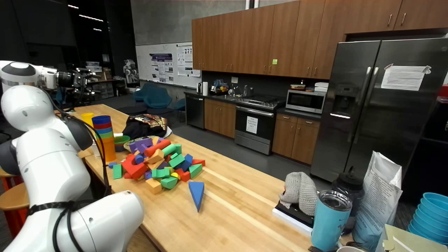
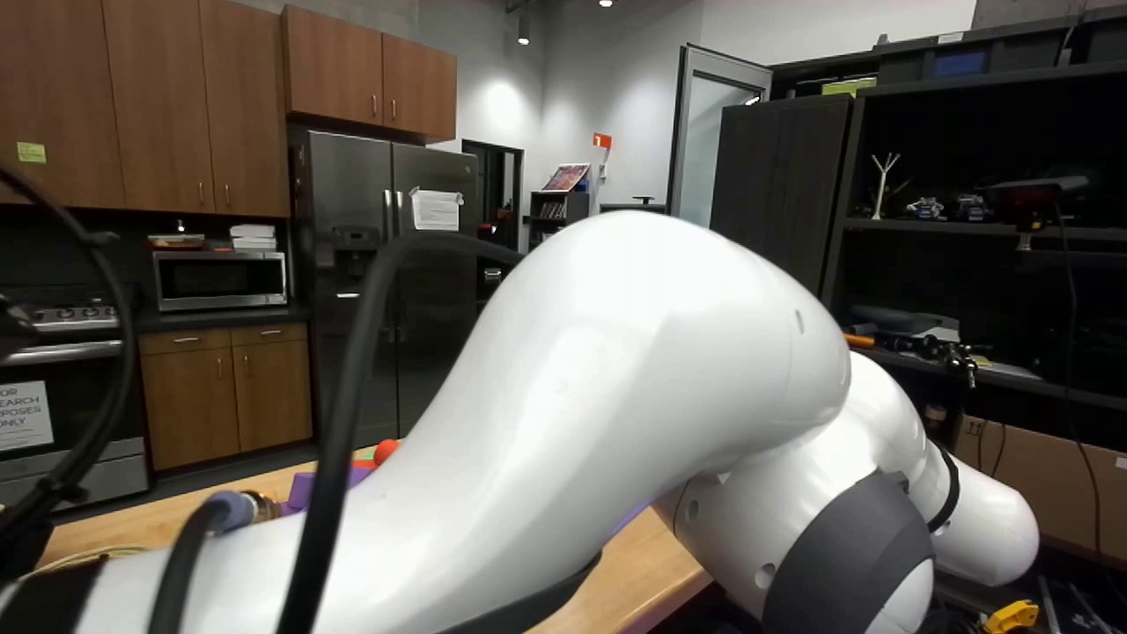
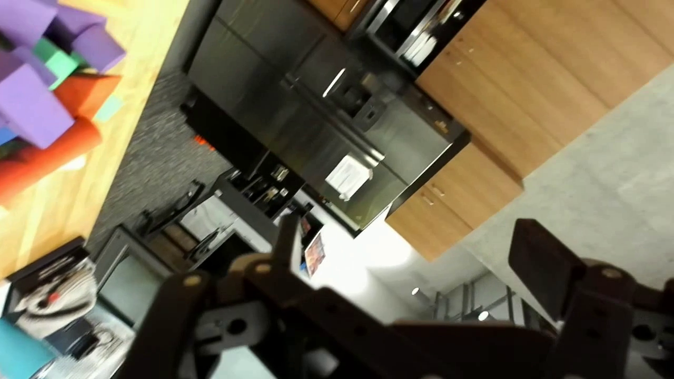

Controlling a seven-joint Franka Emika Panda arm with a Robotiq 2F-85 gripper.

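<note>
My gripper is open in the wrist view, its two dark fingers far apart with only distant room between them. In exterior view 1 it hangs high at the far left, well above and apart from the table. A mixed heap of coloured blocks (image 1: 157,161) lies on the wooden table (image 1: 235,201). One blue triangular block (image 1: 196,194) rests alone in front of the heap. Purple blocks (image 3: 38,110) and a red cylinder (image 3: 47,158) show at the wrist view's left. In exterior view 2 the arm covers most of the table.
Behind the heap stand stacked coloured cups (image 1: 105,136), a green bowl (image 1: 121,140) and a dark bag (image 1: 145,126). A blue tumbler (image 1: 331,218), grey cloth (image 1: 300,191) and white bag (image 1: 378,197) crowd the right end. Bare tabletop lies between the blue triangle and these.
</note>
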